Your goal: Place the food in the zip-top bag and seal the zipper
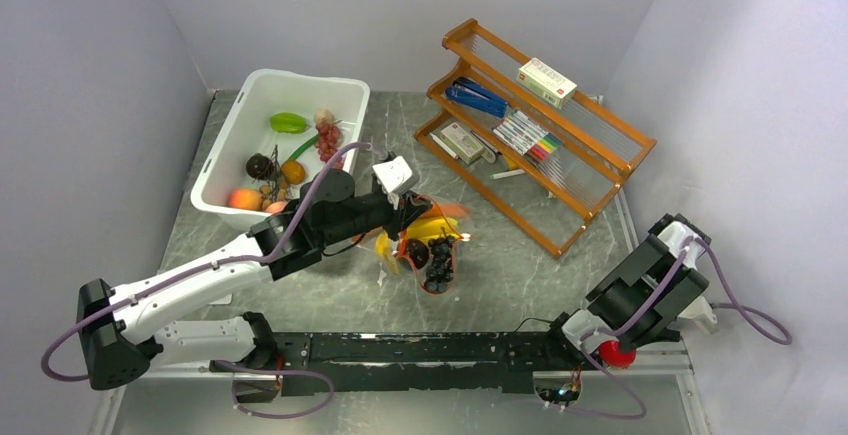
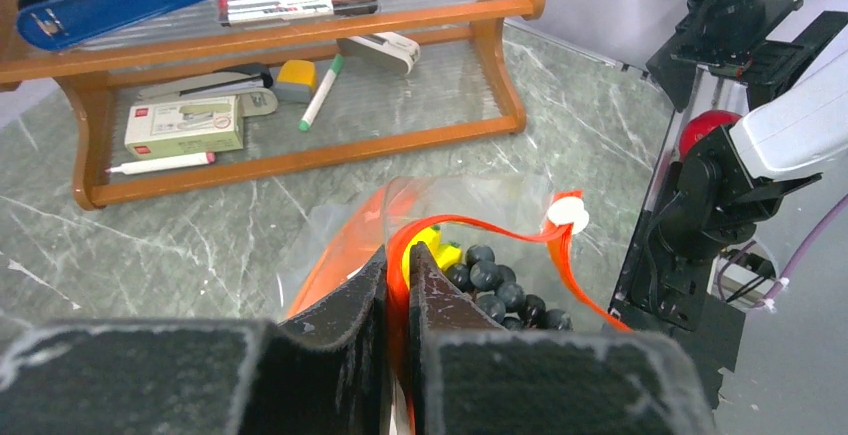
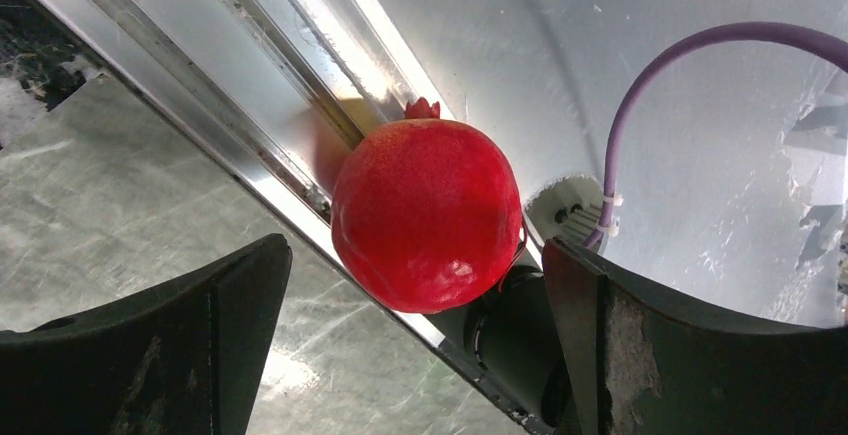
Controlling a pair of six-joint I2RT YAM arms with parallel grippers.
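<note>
A clear zip bag with an orange-red rim (image 2: 470,221) stands open at the middle of the table. Inside are dark grapes (image 1: 440,264), a dark round fruit (image 1: 417,252) and something yellow (image 1: 436,228). My left gripper is shut on the bag's rim. A red pomegranate (image 3: 427,215) rests on the metal rail at the table's right front edge; in the top view part of it (image 1: 617,355) shows under the right arm. Over the fruit, my right gripper is open, its fingers (image 3: 590,305) to either side without visible contact.
A white bin (image 1: 222,160) with several fruits and vegetables stands at the back left. The wooden rack (image 1: 500,202) with stationery occupies the back right. Bare table (image 1: 540,280) lies between the bag and the right arm.
</note>
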